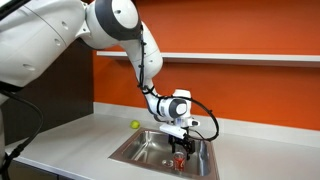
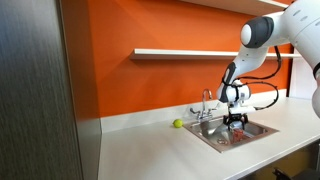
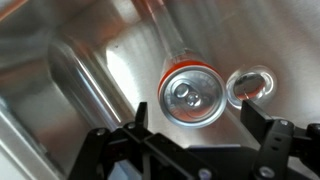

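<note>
A red can (image 1: 179, 160) is in the metal sink. Its round silver top (image 3: 193, 97) with a red-orange rim faces the camera in the wrist view, near the middle. My gripper is open above the can, its two dark fingertips apart on the left and right of the can's top. Exterior view 1 has the gripper (image 1: 180, 148) low in the sink, close over the can. Whether the fingers touch the can cannot be told. In exterior view 2 the can is small and partly hidden by the gripper (image 2: 236, 124).
The sink's rim (image 1: 125, 151) encloses the work area, and its wall is close on the left in the wrist view. A round drain (image 3: 251, 86) lies beside the can. A faucet (image 2: 207, 100) rises behind the sink. A yellow-green fruit (image 2: 178, 123) sits on the clear counter (image 2: 145, 150).
</note>
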